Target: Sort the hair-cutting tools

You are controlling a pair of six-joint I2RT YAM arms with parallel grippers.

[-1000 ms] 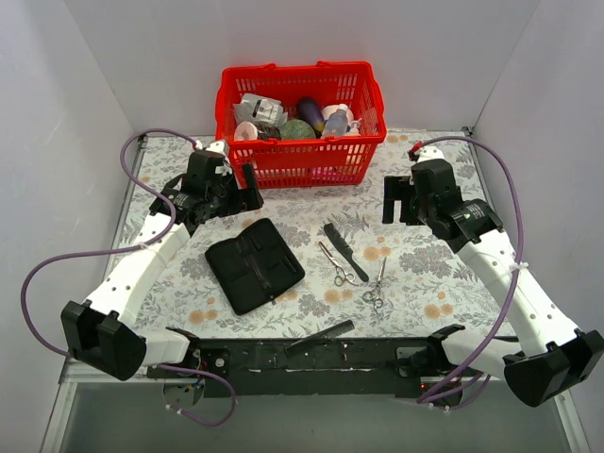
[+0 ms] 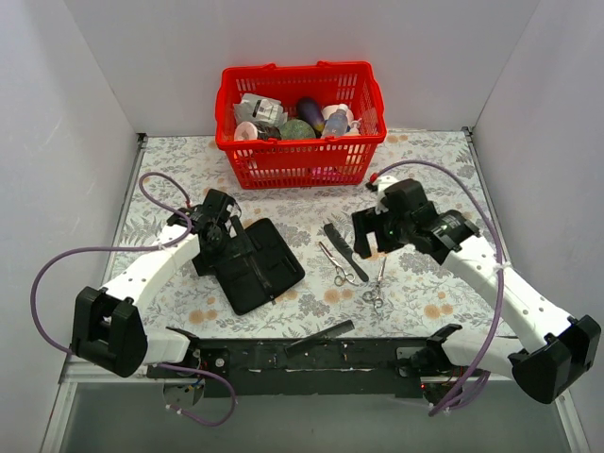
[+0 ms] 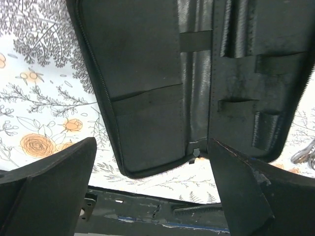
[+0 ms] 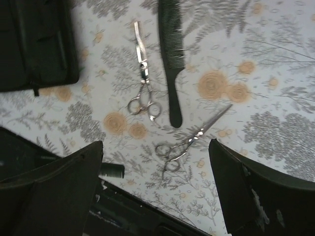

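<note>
The black zip case lies spread on the table at left, its slots and straps empty in the left wrist view. Over its upper left part my left gripper hangs open, nothing between its fingers. To the right of the case lie thinning scissors, a handled comb and a second pair of scissors. Another black comb rests at the table's front edge. My right gripper, open and empty, is above the table just right of the handled comb.
A red basket full of assorted items stands at the back middle. Bare patterned cloth covers the right of the table. Past the front edge runs a dark rail.
My left gripper has come down and forward from near the basket to over the case. The right one has moved left and forward toward the tools. Case and tools have not moved.
</note>
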